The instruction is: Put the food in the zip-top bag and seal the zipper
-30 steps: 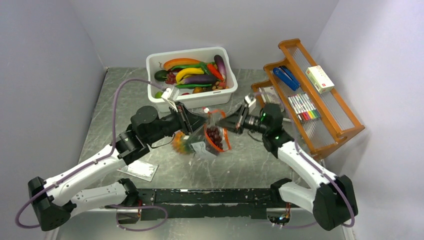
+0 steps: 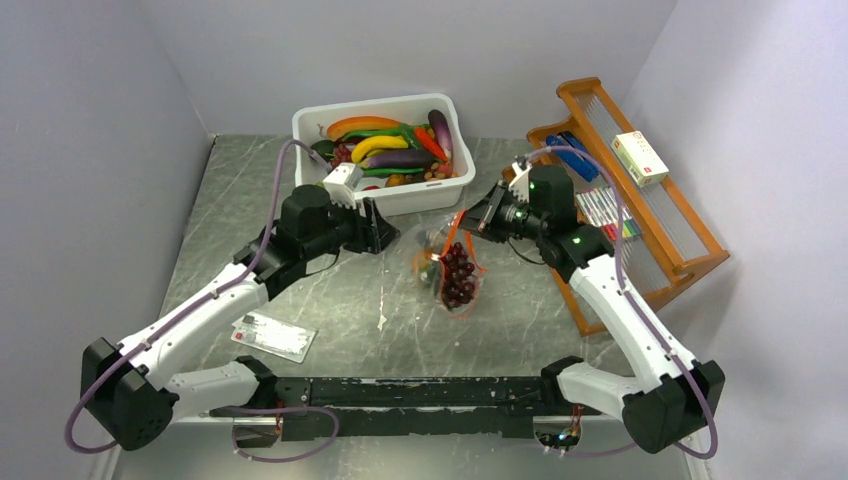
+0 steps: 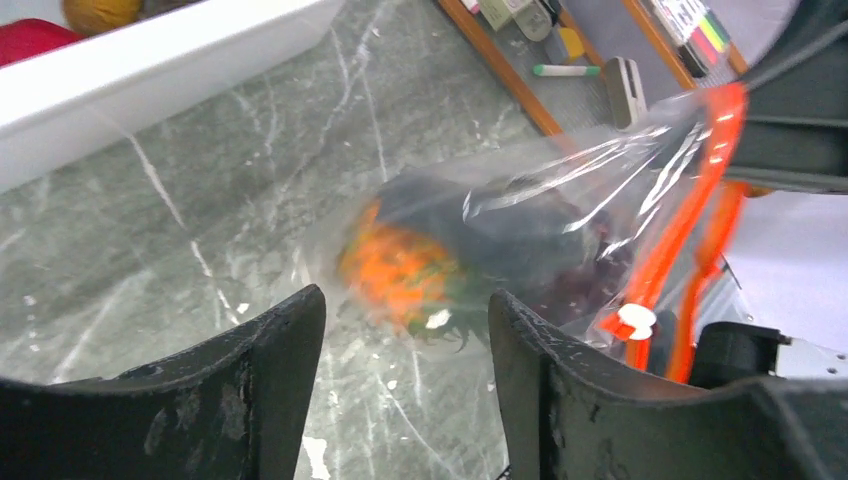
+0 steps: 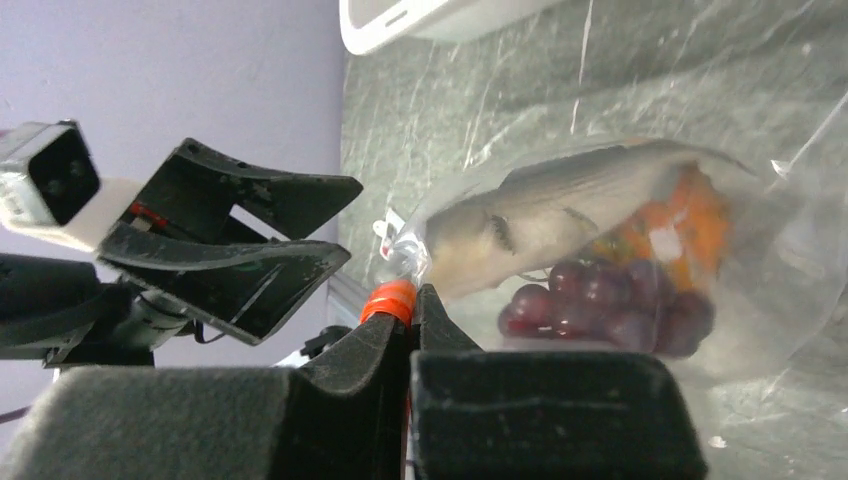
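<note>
A clear zip bag (image 2: pixel 452 280) with an orange rim hangs from my right gripper (image 2: pixel 468 218), which is shut on its top edge, the orange zipper (image 4: pixel 388 298) at the fingertips in the right wrist view. Inside are dark red grapes (image 4: pixel 590 305) and a blurred orange item (image 4: pixel 690 225). A white slider (image 3: pixel 635 320) sits on the zipper in the left wrist view. My left gripper (image 2: pixel 388 236) stands open left of the bag, nothing between its fingers.
A white bin (image 2: pixel 405 203) of produce stands behind both arms. A wooden shelf (image 2: pixel 685 240) with markers and boxes is at the right. A white packet (image 2: pixel 275 340) lies at the front left; the counter's left is otherwise clear.
The bag has swung and turned, grapes now showing. My right gripper has risen slightly with it, and my left gripper has drawn back from the bag and opened.
</note>
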